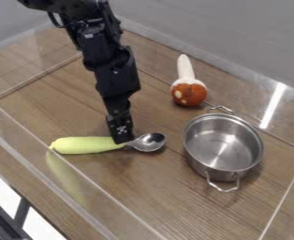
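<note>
My black gripper (120, 131) is low over the wooden surface, its tips at the neck of a spoon (149, 142) with a pale yellow-green handle (84, 144). The spoon lies with its metal bowl to the right. I cannot tell whether the fingers are open or shut on the neck.
A steel pot (222, 141) with two handles stands at the right. A white-handled object with an orange-brown end (188, 92) lies at the back by the grey wall. The left part of the wooden surface (37, 103) is clear.
</note>
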